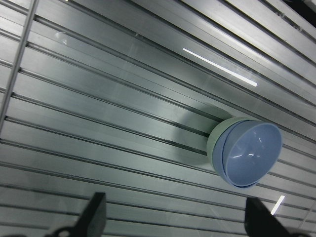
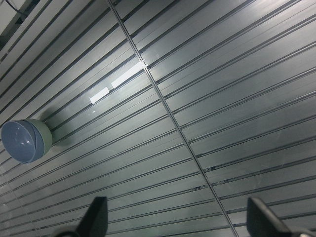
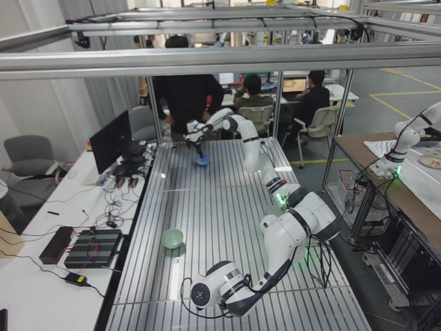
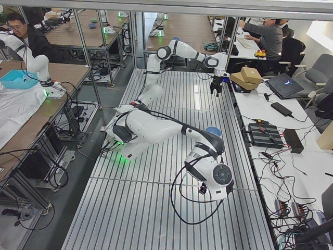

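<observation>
In camera left view, a green bowl (image 3: 172, 238) stands alone mid-left, and a blue bowl (image 3: 202, 160) is at the far end under one gripper. Another blue bowl (image 4: 213, 131) shows behind the near arm in camera right view. Both wrist views instead show blue bowls (image 1: 252, 153) (image 2: 19, 140) nested in a green one (image 1: 217, 133) (image 2: 42, 131), unlike the outside views. My left gripper and right gripper have fingertips wide apart at the bottom of their wrist views, nothing visible between them. I cannot tell which outside-view arm is which.
The slatted metal table (image 3: 207, 207) is largely clear. A side desk (image 3: 83, 200) holds a monitor, boxes and cables. Another arm (image 3: 406, 141) stands on a neighbouring table. People are beyond the far end.
</observation>
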